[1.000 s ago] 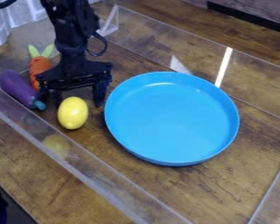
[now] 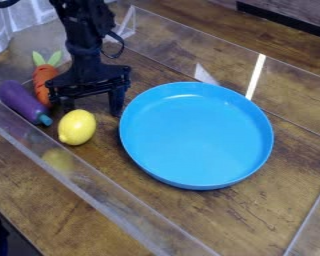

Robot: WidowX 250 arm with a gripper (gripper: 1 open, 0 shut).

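My black gripper [image 2: 85,94] is low at the left, open, its fingers spread toward the table just behind a yellow lemon-like toy [image 2: 76,128]. To its left lie an orange carrot [image 2: 45,80] with green leaves and a purple eggplant-like toy [image 2: 21,102]. A blue plate [image 2: 196,100] lies to the right, close to the gripper. Whether anything sits between the fingers is hard to see.
The wooden table [image 2: 243,220] is bare below and right of the plate and at the back. Clear rails or panels run along the left and right.
The gripper has shifted slightly, and the yellow toy sits a little further left and has turned. The plate looks unmoved.
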